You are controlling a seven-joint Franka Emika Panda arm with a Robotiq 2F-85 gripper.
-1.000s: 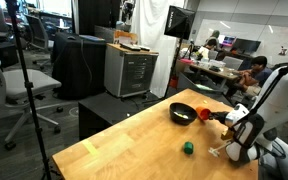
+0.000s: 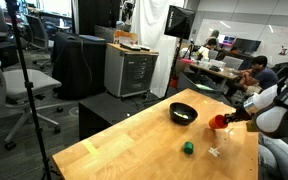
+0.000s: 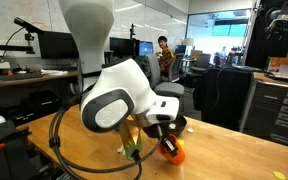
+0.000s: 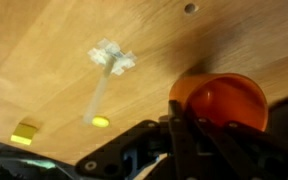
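Observation:
A red-orange cup [image 4: 234,108] fills the right of the wrist view, its open mouth facing the camera. My gripper is shut on the cup's rim and wall. In exterior view 1 the cup [image 2: 218,122] is on the right side of the table, with the arm reaching in from the right edge. Exterior view 2 shows the cup [image 3: 173,151] low beside the white arm, looking tilted. I cannot tell whether its base touches the table.
A black bowl [image 2: 183,113] with something pale inside stands close to the cup. Nearer lie a green object [image 2: 189,148] and a white piece [image 4: 106,72]. A yellow block [image 4: 24,133] and a small yellow piece [image 4: 101,121] lie apart. The table's left half is mostly clear.
Over the last second the cup has moved right and nearer in exterior view 1, away from the bowl, with the gripper. The arm has drawn back toward the right edge.

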